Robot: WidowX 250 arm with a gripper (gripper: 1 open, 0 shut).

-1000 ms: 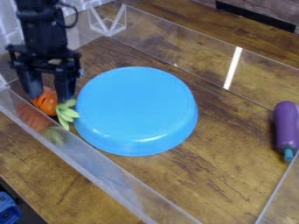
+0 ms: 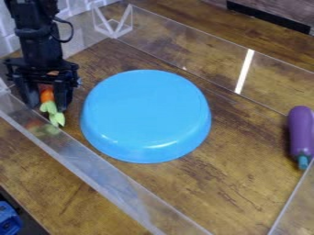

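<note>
My black gripper is low at the left, over an orange toy carrot with pale green leaves, beside the clear tray wall. Its fingers surround the carrot's top, and I cannot tell whether they are closed on it. A blue overturned bowl or lid lies just to the right.
A purple toy eggplant lies at the far right. Clear tray walls border the wooden floor, which is clear at the back and lower right. A blue object sits at the bottom left corner.
The gripper has come down onto the carrot since about a second ago. The carrot has moved slightly left with it over the last second.
</note>
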